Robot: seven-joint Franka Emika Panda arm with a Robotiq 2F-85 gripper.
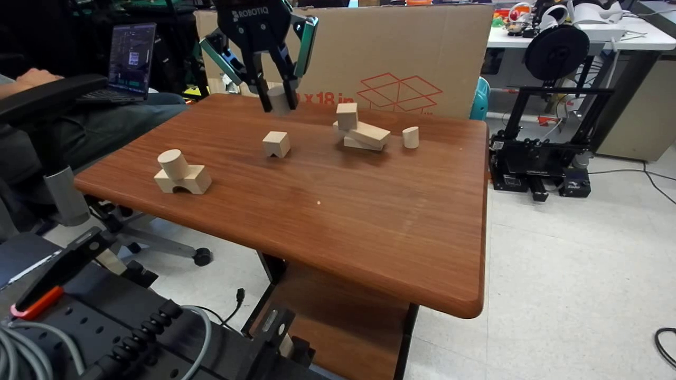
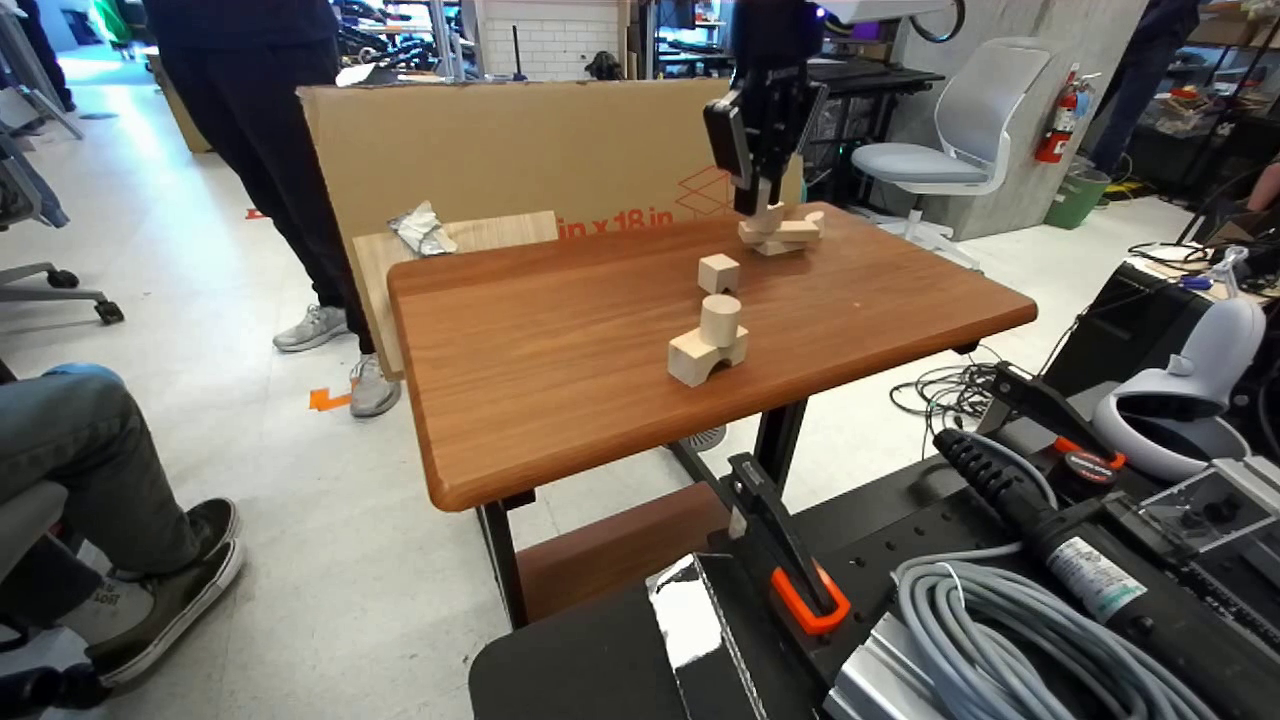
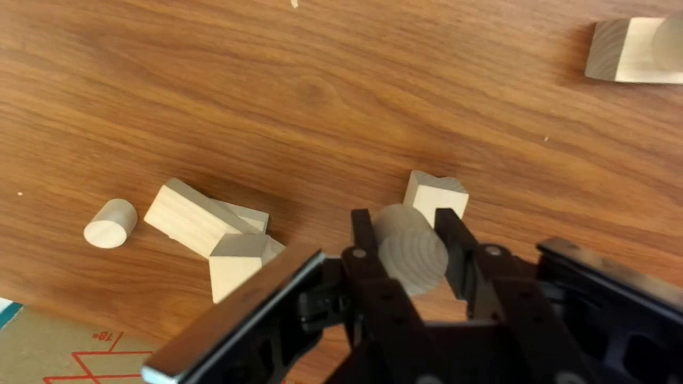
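Observation:
My gripper [image 1: 275, 101] is shut on a wooden cylinder [image 3: 413, 256], held between its fingertips above the table's far side. Behind and below the held piece in the wrist view lies a small notched block [image 3: 438, 195], which stands apart on the table in exterior view 1. A second cylinder [image 1: 172, 164] rests on an arched block [image 1: 199, 179] at the table's left. Toward the back, a cube [image 1: 346, 116] sits on a tilted plank [image 1: 371, 133], which leans over another flat block [image 1: 361, 144]. A slant-topped cylinder [image 1: 410, 137] stands to the right of that pile.
The brown table [image 1: 380, 215] is clear across its front and right. A large cardboard box [image 1: 405, 44] rises along its back edge. A person's chair arm [image 1: 50, 98] is near the left side.

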